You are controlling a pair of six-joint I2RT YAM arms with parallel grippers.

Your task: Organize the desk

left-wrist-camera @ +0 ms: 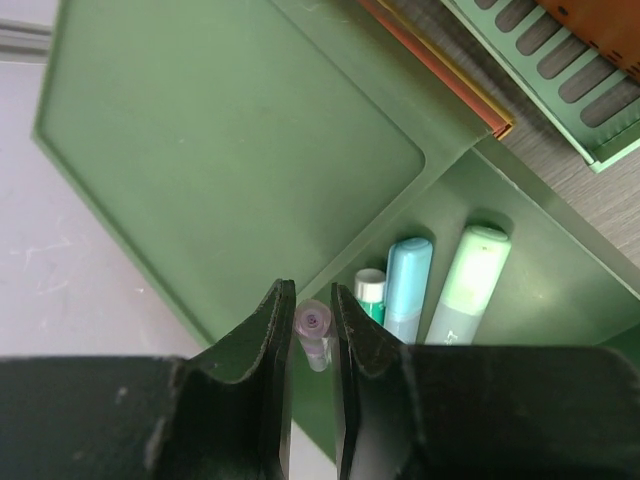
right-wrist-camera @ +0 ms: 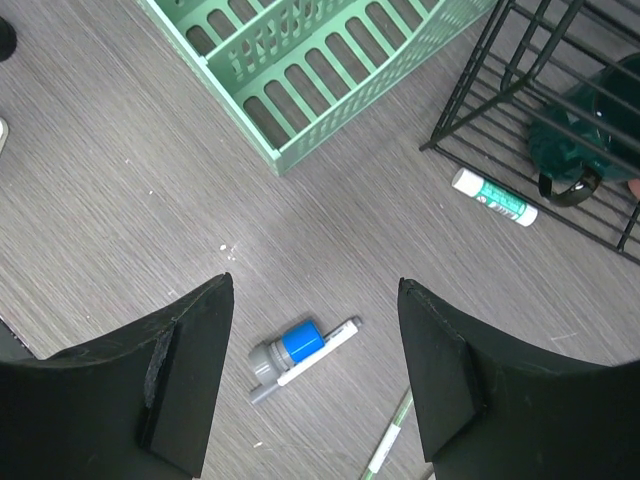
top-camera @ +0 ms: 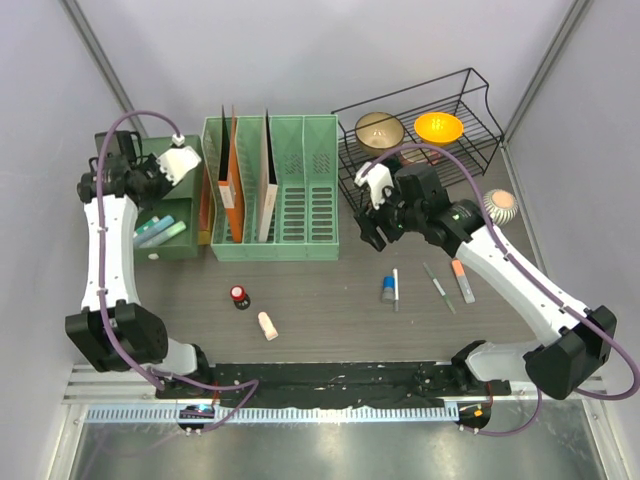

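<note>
In the left wrist view, my left gripper is shut on a slim pinkish-white pen (left-wrist-camera: 315, 347), pointing down above the green storage box (left-wrist-camera: 586, 292). Inside the box lie a green-and-white tube (left-wrist-camera: 369, 286), a blue marker (left-wrist-camera: 407, 282) and a pale green marker (left-wrist-camera: 472, 278), side by side. My right gripper stands open and empty above the desk. Below it lie a blue-capped grey bottle (right-wrist-camera: 301, 342) and a white pen (right-wrist-camera: 325, 350). A green pen (top-camera: 438, 287), an orange-capped marker (top-camera: 462, 282), a red-capped bottle (top-camera: 239, 297) and a pinkish item (top-camera: 267, 325) also lie out.
A green divided rack (top-camera: 270, 252) with upright books stands beside the box. At the back right, a black wire rack (top-camera: 470, 95) carries two bowls; a glue stick (right-wrist-camera: 497, 197) lies at its edge. A striped round pot (top-camera: 501, 206) stands right. The middle front desk is clear.
</note>
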